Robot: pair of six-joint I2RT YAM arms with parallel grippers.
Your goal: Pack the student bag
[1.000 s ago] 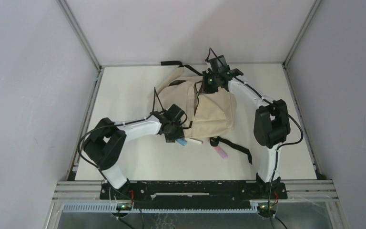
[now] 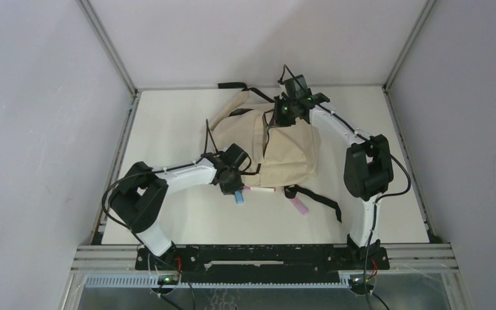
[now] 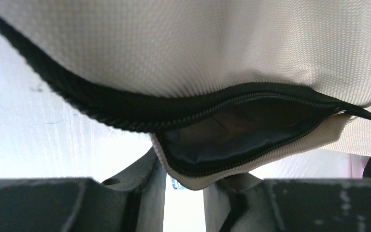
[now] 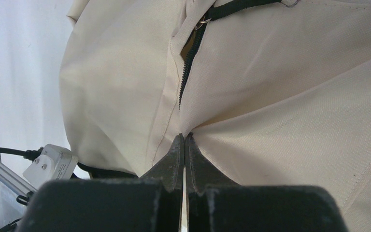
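Note:
The beige student bag (image 2: 289, 155) lies on the table with its black zips partly undone. In the left wrist view its unzipped pocket (image 3: 251, 130) gapes, and the pocket's corner hangs in front of my left gripper. That gripper's fingers stand apart. A sliver of a blue item (image 3: 176, 184) shows in the gap between them; the top view has this blue item (image 2: 239, 197) just below the left gripper. My right gripper is shut at the bag's upper part, where fabric folds run together at its tips, pinched there.
A white stick with a pink end (image 2: 261, 189) lies along the bag's lower edge. Right of it is a pink item (image 2: 299, 205) near a black strap (image 2: 323, 199). The table's left side and front strip (image 2: 265, 226) are clear.
The blue item has turned from slanting to nearly upright in the top view and shifted slightly left. My left gripper moved a little left. The right arm stays still.

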